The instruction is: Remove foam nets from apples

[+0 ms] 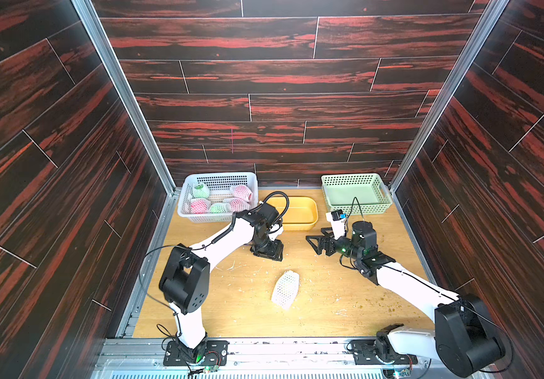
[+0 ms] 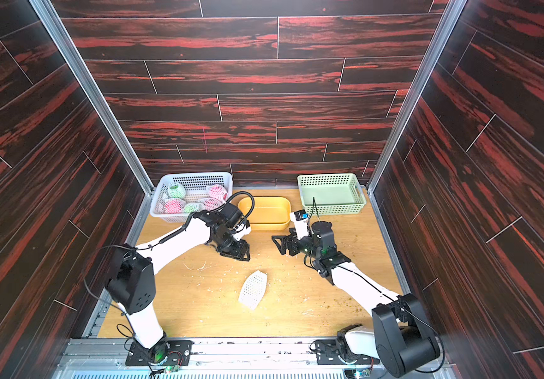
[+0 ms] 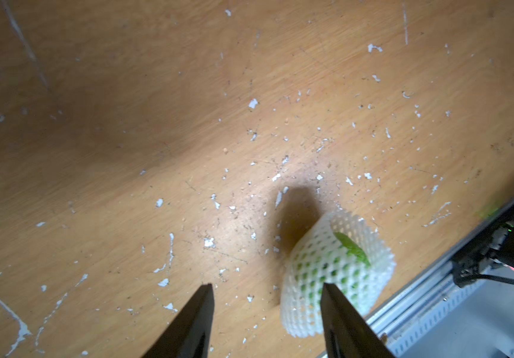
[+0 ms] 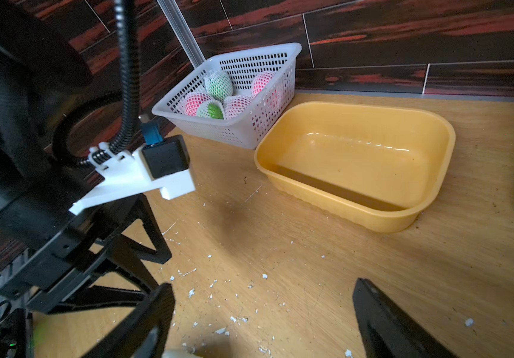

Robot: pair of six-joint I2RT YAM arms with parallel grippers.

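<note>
A white foam net (image 1: 285, 289) with green showing inside (image 3: 334, 274) lies at the front middle of the table, apart from my left gripper (image 1: 268, 251), which hangs above and behind it; in the left wrist view its fingers stand apart with the net just beyond one of them. My right gripper stands open at centre right, facing the left one. The white basket (image 2: 191, 183) at back left holds several pink and green netted apples.
An empty yellow tray (image 4: 352, 161) sits at back middle, an empty green basket (image 1: 355, 189) at back right. The sides of the table are mostly clear apart from small scraps.
</note>
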